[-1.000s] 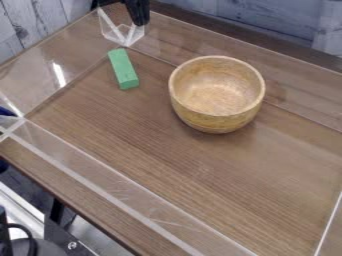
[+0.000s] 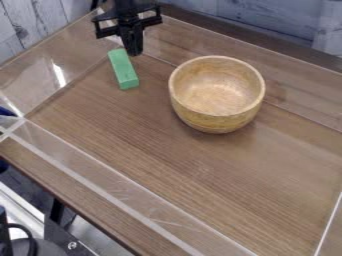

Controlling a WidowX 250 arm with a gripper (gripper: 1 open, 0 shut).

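A small green block [image 2: 123, 70] lies on the wooden table left of a round tan wooden bowl [image 2: 215, 92]. My gripper [image 2: 132, 48] hangs from the top of the view, just above the block's far end, black and pointing down. Its fingers look close together, with nothing visible between them.
The table [image 2: 201, 190] is bare in front of the bowl and to its right. Pale panels stand along the back and left edges. Some dark gear and cables are at the lower left corner.
My gripper has come down and toward the front, from the back edge to just above the green block. The block and bowl have not moved.
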